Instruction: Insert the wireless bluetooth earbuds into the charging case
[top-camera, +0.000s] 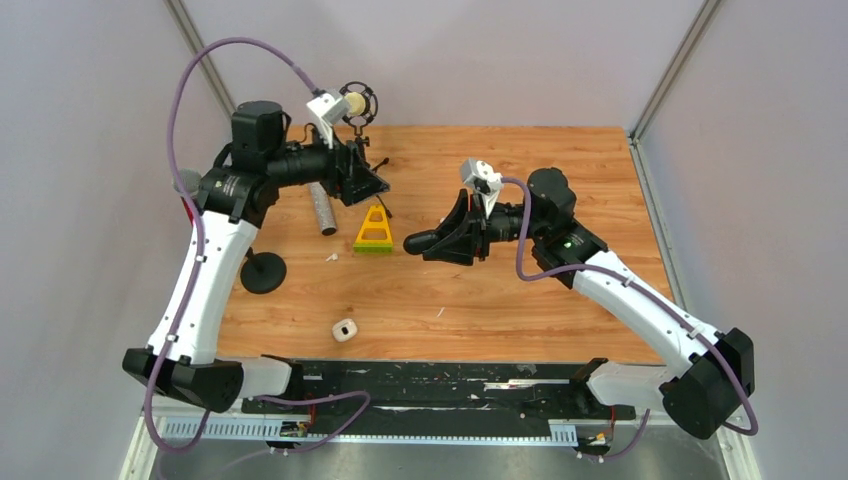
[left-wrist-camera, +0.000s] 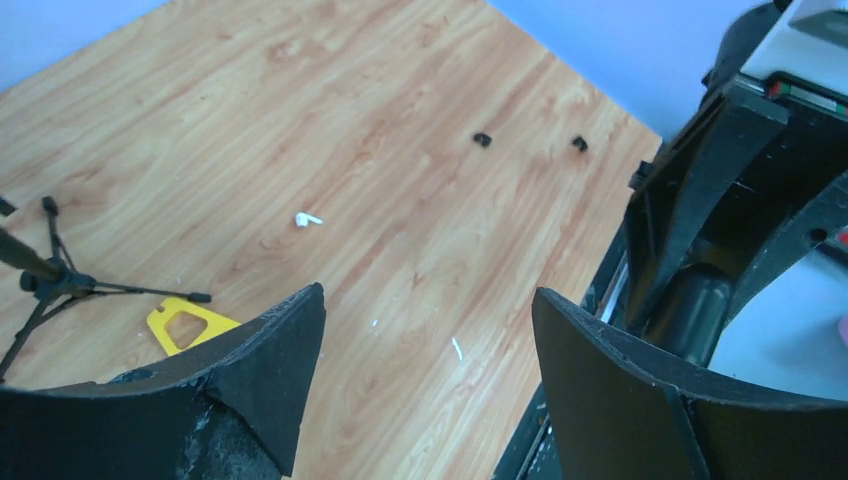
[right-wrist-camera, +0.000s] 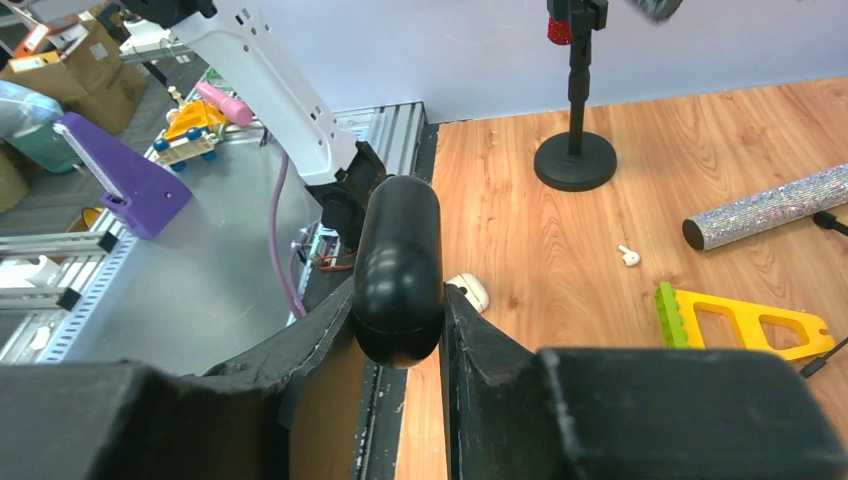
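Observation:
A glossy black, capsule-shaped case (right-wrist-camera: 398, 270) is held between the fingertips of my right gripper (top-camera: 440, 242), shut on it above the middle of the table. Whether its lid is closed cannot be told. My left gripper stands part open up and to the left of the case, with nothing between its fingers. One white earbud (right-wrist-camera: 629, 256) lies on the table left of the yellow frame. Another white earbud (left-wrist-camera: 305, 219) lies on the bare wood in the left wrist view; in the top view the right gripper mostly hides it.
A yellow frame (top-camera: 374, 232), a glittery tube (top-camera: 323, 208) and a black round stand base (top-camera: 263, 272) occupy the left side. A small white rounded block (top-camera: 344, 330) sits near the front edge, and a thin white stick (top-camera: 440, 312) mid-table. The table's right half is largely clear.

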